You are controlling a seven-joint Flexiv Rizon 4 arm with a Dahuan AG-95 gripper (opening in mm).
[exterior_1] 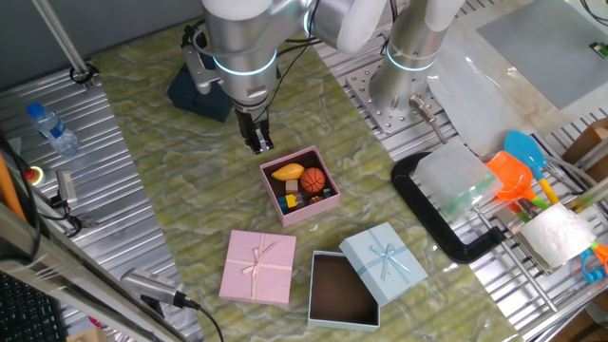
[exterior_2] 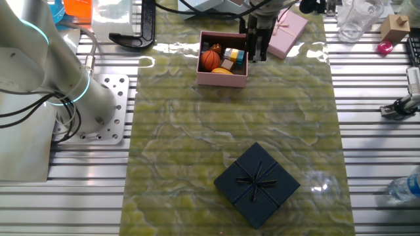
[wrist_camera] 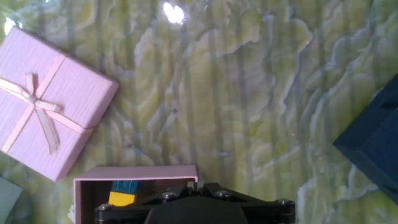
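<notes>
My gripper [exterior_1: 261, 146] hangs above the mat, just beyond one edge of the open pink box [exterior_1: 270, 197]. In the wrist view its black fingers [wrist_camera: 217, 190] come together at the bottom centre, shut with nothing visible between them. Inside the pink box lie a yellow mango-like toy [exterior_1: 288, 172], a small basketball [exterior_1: 313, 180], a wooden block [exterior_1: 292, 186] and a blue-and-yellow block [exterior_2: 234, 55]. The pink lid [exterior_1: 257, 267] with a ribbon bow lies apart on the mat. A light blue lid [exterior_1: 385, 262] rests tilted on the edge of an open, empty-looking blue box [exterior_1: 343, 290].
A dark blue box [exterior_2: 256, 185] with a bow stands behind the gripper. Beyond the mat are a black clamp-like frame [exterior_1: 439, 217], a clear container [exterior_1: 456, 178], orange and blue scoops [exterior_1: 511, 175], and a water bottle [exterior_1: 53, 129]. The mat between the dark and pink boxes is clear.
</notes>
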